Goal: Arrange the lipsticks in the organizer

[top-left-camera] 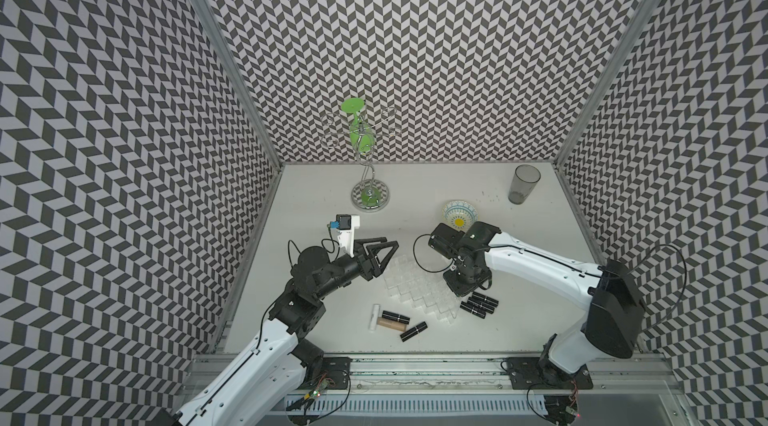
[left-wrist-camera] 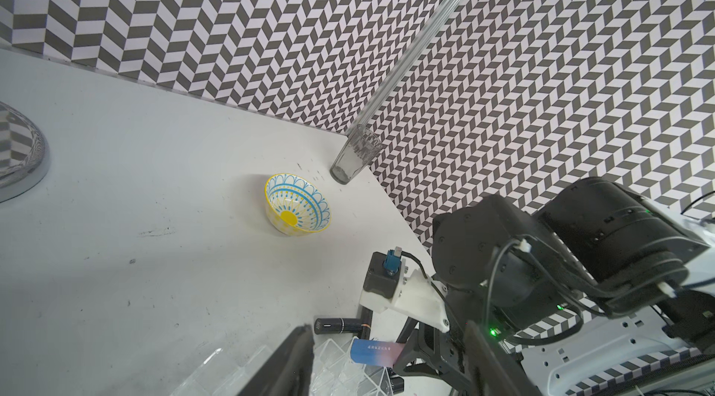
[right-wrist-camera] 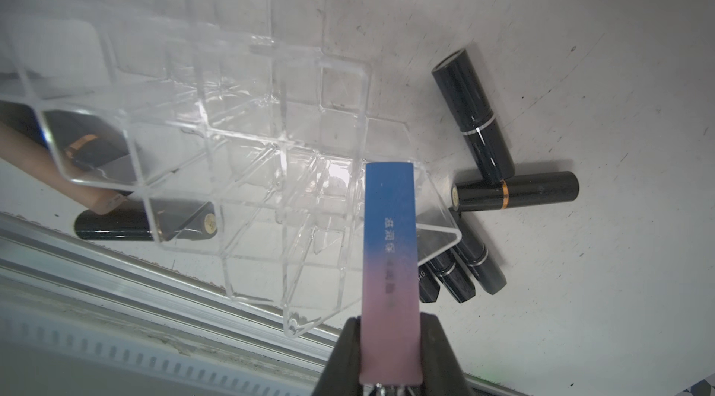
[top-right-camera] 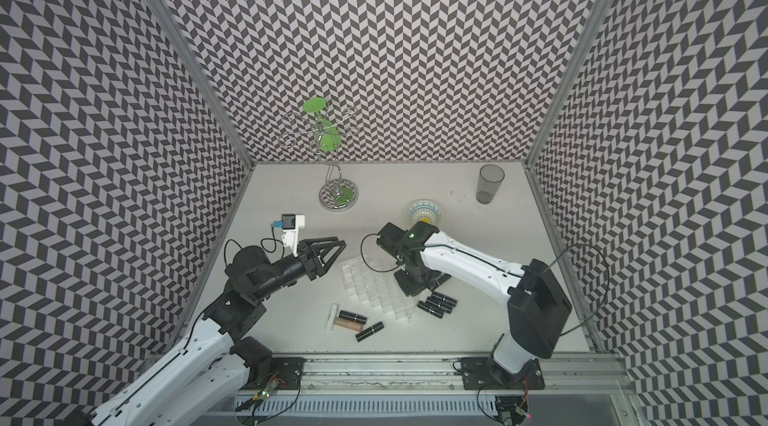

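Observation:
In the right wrist view, a blue-to-pink lipstick (right-wrist-camera: 390, 262) is clasped lengthwise by my right gripper, its blue end reaching over a corner of the clear organizer (right-wrist-camera: 283, 143). Whether the lipstick touches the organizer I cannot tell. Black lipsticks (right-wrist-camera: 473, 113) lie loose to the organizer's right, several close together. On its other side, more black lipsticks (top-left-camera: 413, 331), a tan one (top-left-camera: 392, 324) and a white one (top-left-camera: 373, 317) rest on the table. My left gripper (top-left-camera: 395, 254) hangs near the organizer's back left, open and empty.
A patterned bowl (left-wrist-camera: 298, 204) stands behind the right arm. Farther back are a grey glass (top-left-camera: 524, 184) and a chrome stand with green parts (top-left-camera: 370, 194). The table's front right corner is bare.

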